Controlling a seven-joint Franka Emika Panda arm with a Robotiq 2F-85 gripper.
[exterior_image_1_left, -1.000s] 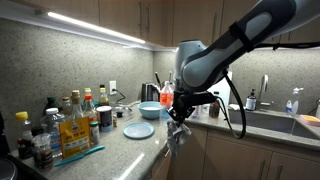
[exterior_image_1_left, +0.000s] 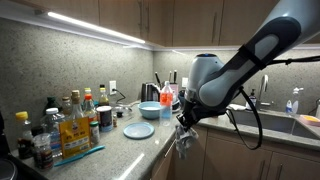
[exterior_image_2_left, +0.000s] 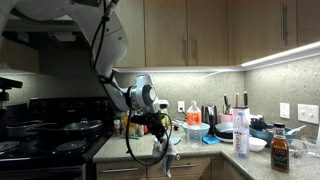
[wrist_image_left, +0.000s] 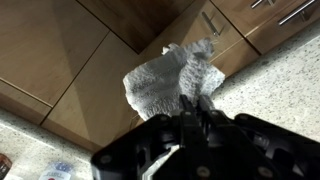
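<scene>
A pale, crumpled cloth (wrist_image_left: 175, 80) hangs from my gripper, and its upper part is pinched between the shut fingers. In the first exterior view the cloth (exterior_image_1_left: 185, 138) dangles by the counter's front edge, in front of the wooden cabinets. The gripper (exterior_image_1_left: 184, 121) points downward there. From the second exterior view the cloth (exterior_image_2_left: 166, 152) is partly covered by the arm and a cable. The fingertips themselves are dark and hard to make out in the wrist view.
A blue plate (exterior_image_1_left: 138, 130) and a blue bowl (exterior_image_1_left: 150, 110) stand on the counter. Several bottles and jars, among them a yellow-labelled bottle (exterior_image_1_left: 74, 132), crowd its left side. The sink (exterior_image_1_left: 280, 124) is at the right. Cabinet handles (wrist_image_left: 208, 24) show near the cloth.
My arm has swung rightward in the first exterior view, and the cloth has moved a little to the right with it. The things on the counter have stayed put.
</scene>
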